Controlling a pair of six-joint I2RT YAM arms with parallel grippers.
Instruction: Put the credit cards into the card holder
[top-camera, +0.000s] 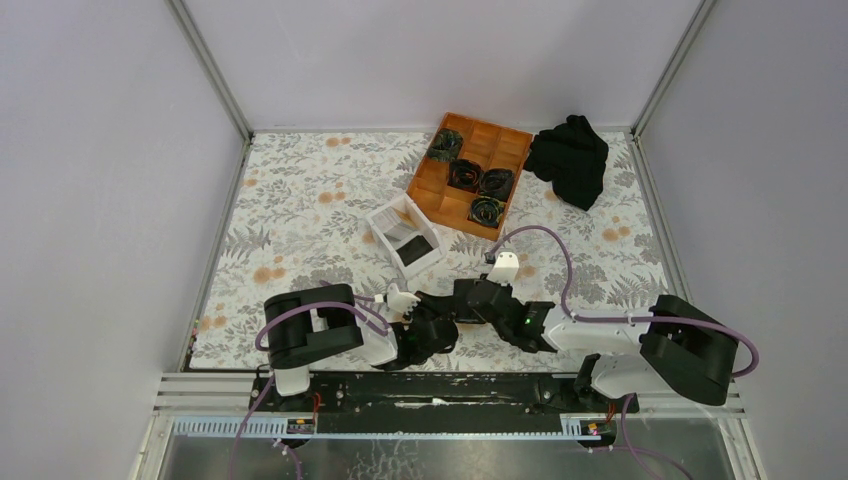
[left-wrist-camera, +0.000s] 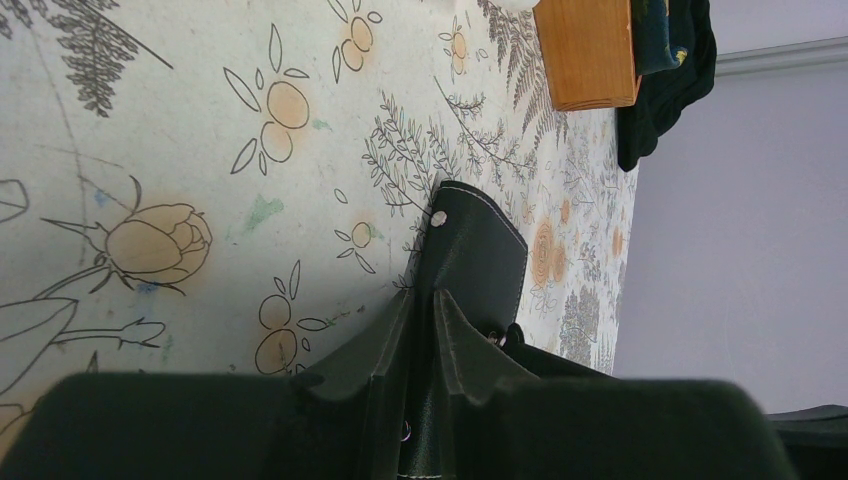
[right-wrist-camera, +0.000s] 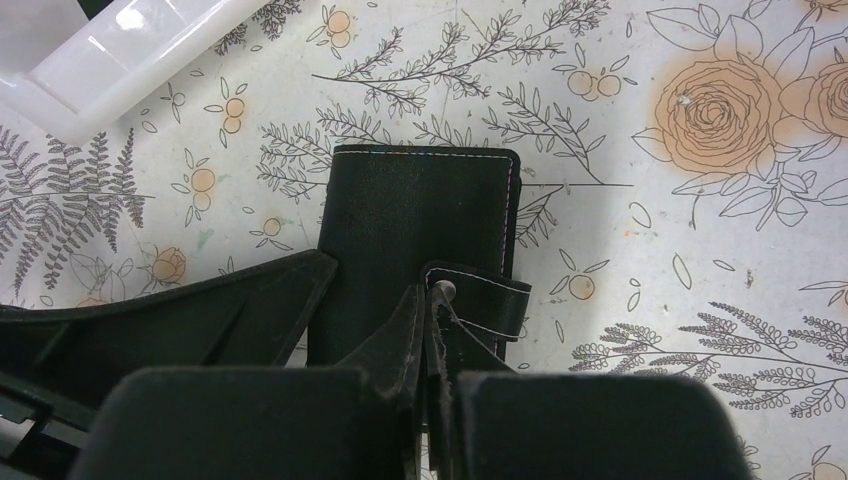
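Observation:
The black card holder lies on the table with its snap strap on top. My left gripper is low at the holder's left edge, its fingertips close together along it; whether anything is between them is unclear. My right gripper is shut, its tips at the strap's snap, over the holder. A white open box with pale and dark contents stands behind the holder. Individual credit cards cannot be made out.
A wooden compartment tray with several dark coils stands at the back, beside a black cloth. The table's left side is clear.

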